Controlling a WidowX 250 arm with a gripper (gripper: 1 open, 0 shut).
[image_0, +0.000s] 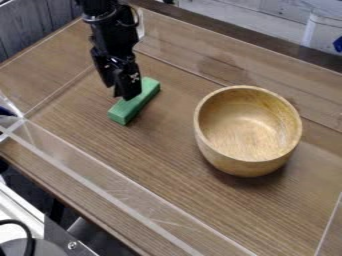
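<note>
My black gripper hangs at the upper left over the left end of the wooden table, its open fingers pointing down close beside a green block. The block lies flat and diagonal, near the middle-left; whether the fingers touch it I cannot tell.
A large round wooden bowl stands to the right of the block. The table is clear toward the front and at the back. A dark cable and grey object lie off the table at the bottom left.
</note>
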